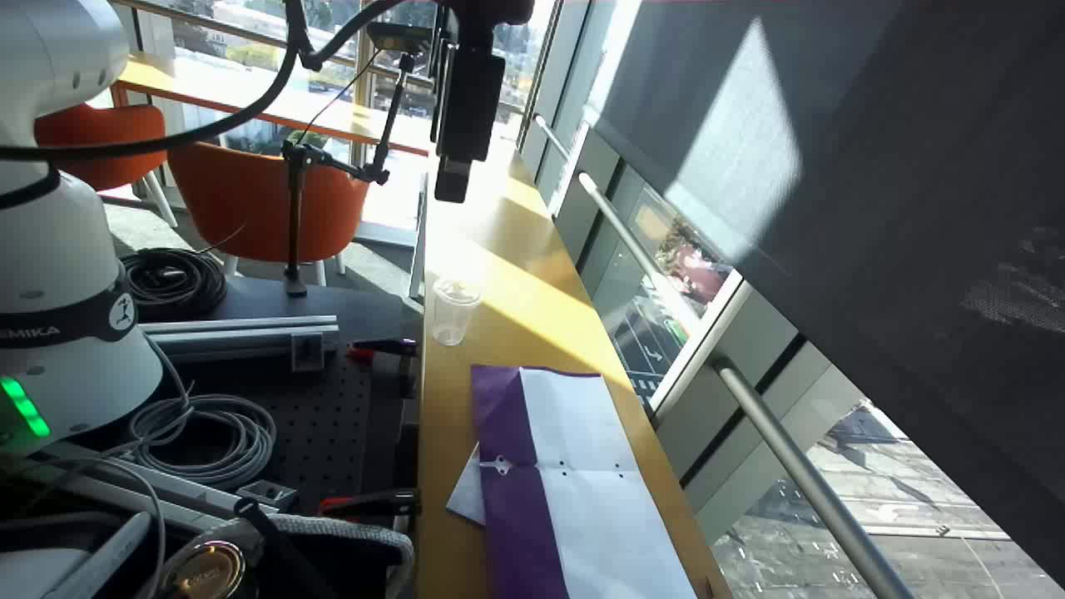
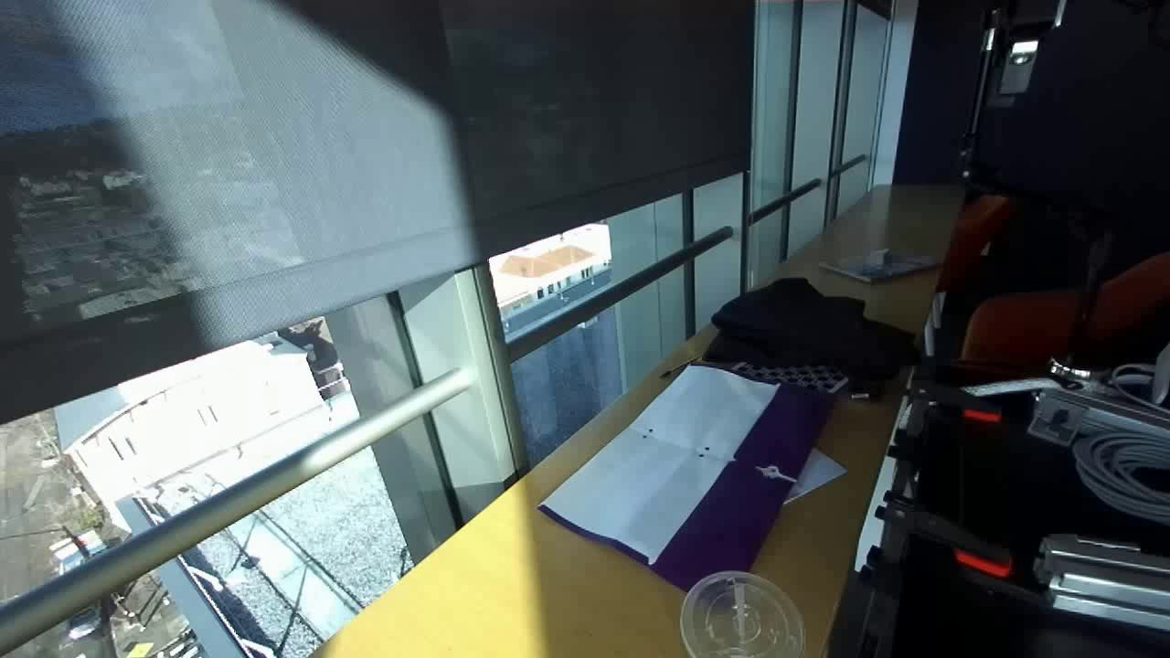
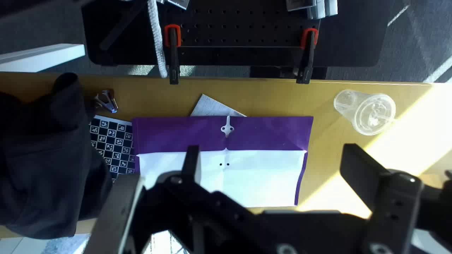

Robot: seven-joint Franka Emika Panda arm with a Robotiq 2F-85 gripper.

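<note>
My gripper hangs open above the wooden table, its two fingers wide apart with nothing between them. Below it lies a purple-and-white folded sheet [image 3: 254,177], flat, with a small white cut-out near its purple band. A clear plastic cup with a lid [image 3: 367,110] is on the table to the right of the sheet in the wrist view; in exterior view 1 the cup [image 1: 454,311] stands upright beyond the sheet [image 1: 589,479]. In that view the gripper [image 1: 454,185] is high over the table, well clear of both.
A dark cloth [image 3: 46,161] covers part of a checkered board [image 3: 112,144] at the table's left in the wrist view. A metal clip [image 3: 106,101] lies nearby. Two red-tipped clamps [image 3: 173,50] grip the black workbench edge. Window rails [image 1: 639,249] run alongside the table.
</note>
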